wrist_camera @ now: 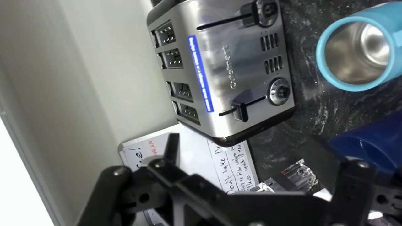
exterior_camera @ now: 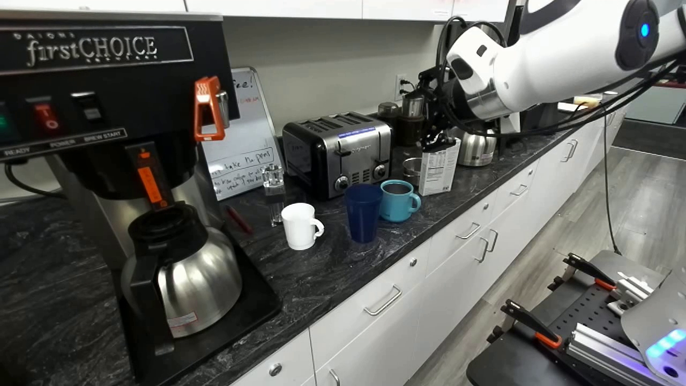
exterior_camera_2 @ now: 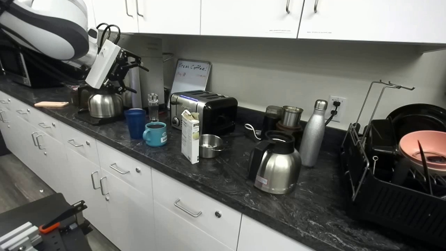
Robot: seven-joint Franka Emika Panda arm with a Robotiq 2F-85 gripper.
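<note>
My gripper is open in the wrist view, its two fingers wide apart with nothing held between them. Beyond the fingers is a silver and black toaster (wrist_camera: 230,71). A teal mug (wrist_camera: 320,56) stands to its right, with a dark blue cup (wrist_camera: 373,139) below, partly cut off. In exterior view 2 the gripper (exterior_camera_2: 138,79) hangs in the air above the counter. A white mug (exterior_camera: 300,226) stands near the blue cup (exterior_camera: 363,215) in exterior view 1. An open white carton (exterior_camera_2: 191,140) stands beside the teal mug (exterior_camera_2: 155,134).
A coffee maker (exterior_camera: 109,83) with a steel carafe (exterior_camera: 202,283) fills the left of exterior view 1. Beside the toaster are a clear grinder (exterior_camera: 273,186) and a whiteboard (exterior_camera: 247,141). A second carafe (exterior_camera_2: 278,169), steel bottle (exterior_camera_2: 312,136) and dish rack (exterior_camera_2: 397,209) stand farther along.
</note>
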